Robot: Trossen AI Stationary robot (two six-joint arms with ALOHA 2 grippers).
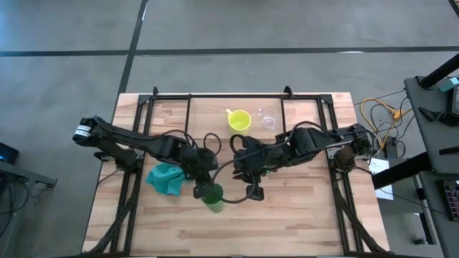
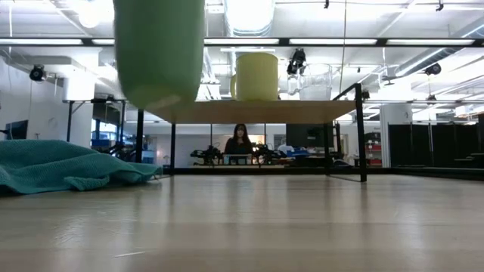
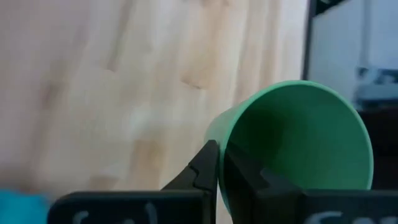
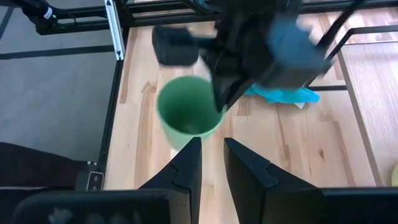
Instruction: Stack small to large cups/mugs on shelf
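Note:
A green cup (image 3: 298, 137) has its near wall pinched between the fingers of my left gripper, one finger inside the rim and one outside. The low view shows the same cup (image 2: 159, 53) raised clear of the table. My right gripper is open and empty, facing the cup (image 4: 186, 109) from a short distance. On the wooden shelf (image 2: 265, 112) stand a yellow mug (image 2: 257, 77) and, beside it on the right, a clear glass mug (image 2: 315, 81). Seen from above, the yellow mug (image 1: 239, 121) has its handle turned left.
A teal cloth (image 1: 166, 178) lies crumpled on the table left of the left gripper. The black shelf frame (image 2: 358, 136) stands at the back. Bare tabletop (image 1: 287, 226) spreads out at the front and right.

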